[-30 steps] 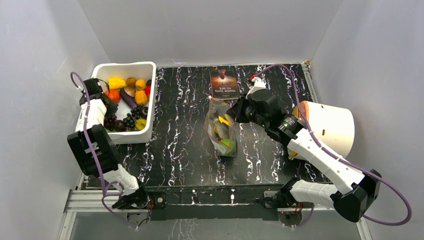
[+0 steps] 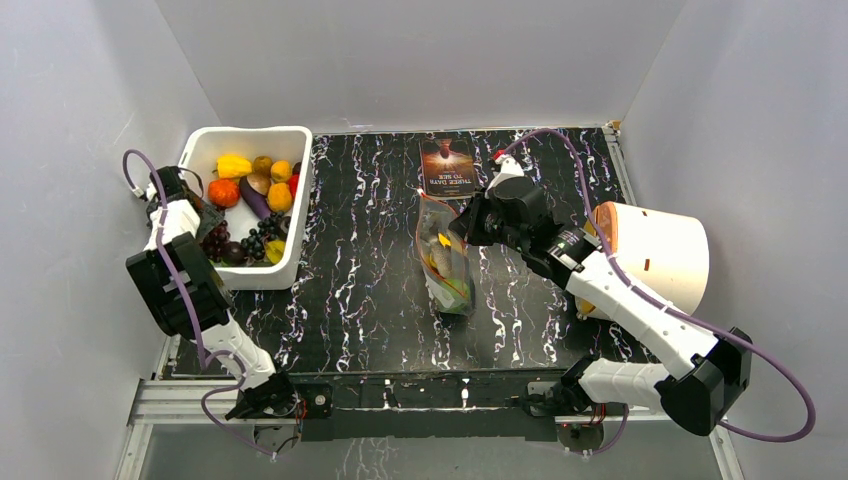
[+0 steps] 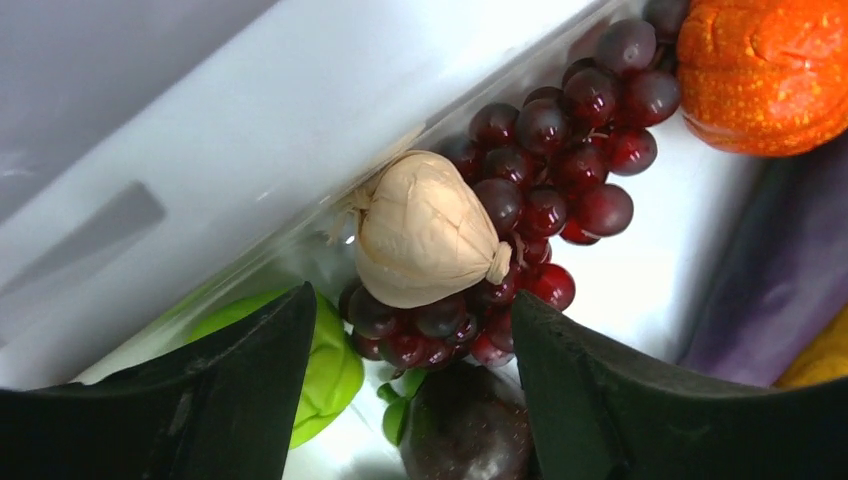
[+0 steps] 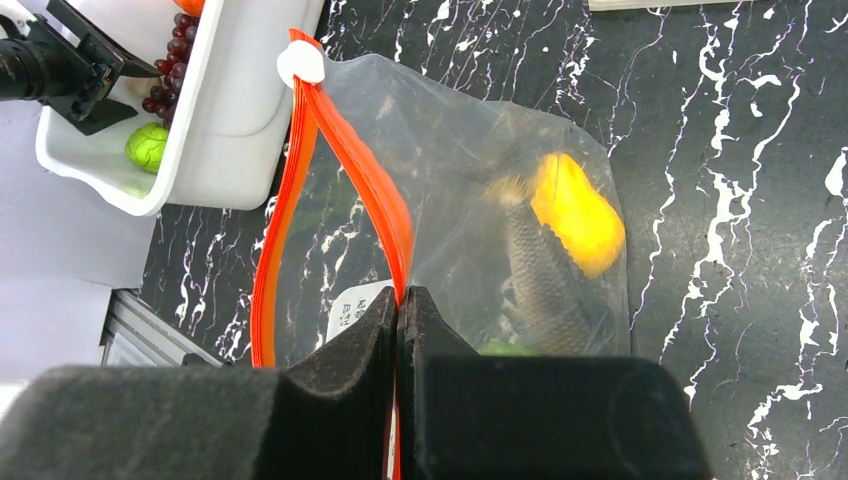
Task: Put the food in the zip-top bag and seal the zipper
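A clear zip top bag (image 4: pixel 450 130) with an orange zipper (image 4: pixel 375 190) lies mid-table, its mouth partly spread. Inside are a fish (image 4: pixel 540 270), a yellow food piece (image 4: pixel 578 215) and something green low down. My right gripper is shut on the zipper edge, the strip running between its fingertips. Over the white bin's left side, my left gripper is open. Ahead of its parted fingers, a pale garlic-like bulb (image 3: pixel 430 230) rests on dark red grapes (image 3: pixel 545 150) against the bin wall; nothing is gripped.
The white bin (image 2: pixel 262 278) also holds an orange pumpkin (image 3: pixel 770 75), an eggplant (image 2: pixel 255 198), a green ball-shaped vegetable (image 3: pixel 335 370) and several other foods. A book (image 2: pixel 448 168) lies behind the bag. At right stands a large cream cylinder (image 2: pixel 665 255). Table between bin and bag is clear.
My left arm has shifted a little to the left, toward the bin's outer wall. The right arm has moved slightly, and the bag's mouth and zipper have changed shape a little.
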